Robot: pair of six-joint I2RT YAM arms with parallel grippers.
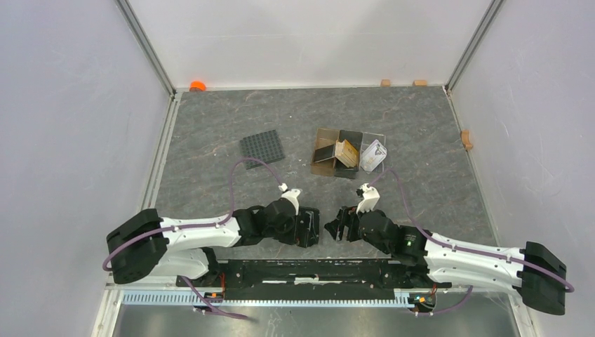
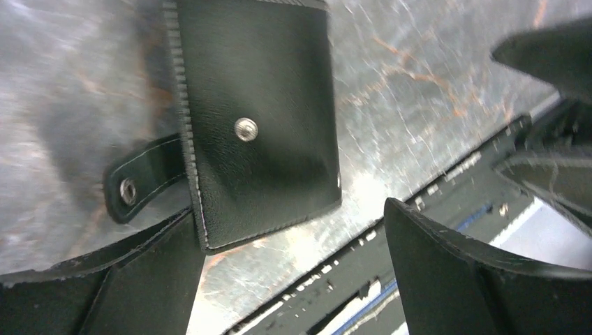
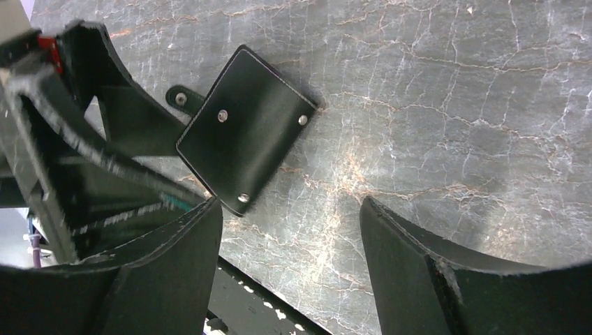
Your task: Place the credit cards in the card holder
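The black leather card holder [image 2: 265,84], with metal snaps and a short strap, lies on the grey mat. In the right wrist view the holder [image 3: 244,129] shows whole, set at a slant. Over it, my left gripper [image 1: 306,229] is open; one finger [image 2: 157,269] overlaps the holder's near left corner, and I cannot tell whether they touch. My right gripper has its fingers apart around nothing, just right of the holder. No loose credit card shows by the holder, and its inside is hidden.
At the back, an organizer [image 1: 323,168] holds a yellowish pack [image 1: 346,154] and white card-like pieces [image 1: 373,156], too small to identify. A dark ribbed pad [image 1: 262,149] lies left of it. The two grippers stand close together; the mat's right side is clear.
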